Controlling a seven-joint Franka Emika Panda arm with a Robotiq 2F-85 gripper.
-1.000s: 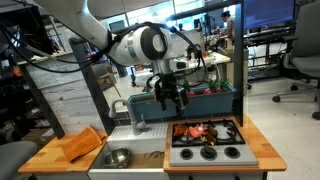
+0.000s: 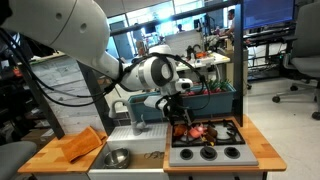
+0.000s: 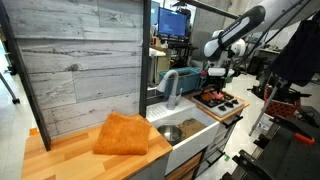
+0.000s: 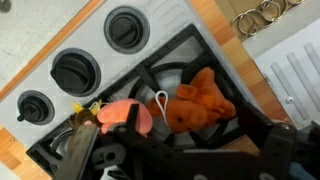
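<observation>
An orange plush toy with a white loop lies on the stove. To its left in the wrist view sits a pink toy, with some small yellow and brown pieces partly hidden beyond it. Over the toys hangs my gripper, open, its dark fingers spread apart and nothing held between them. From the first exterior view, the gripper is low above the left side of the stove top, close to the toys, though contact cannot be made out.
Left of the stove is a sink with a metal bowl. An orange cloth lies on the wooden counter further left. Behind the stove runs a teal bin; black knobs line the stove's front.
The arm has come down toward the stove, bringing my gripper from well above it to just over the toys. The toys look unmoved.
</observation>
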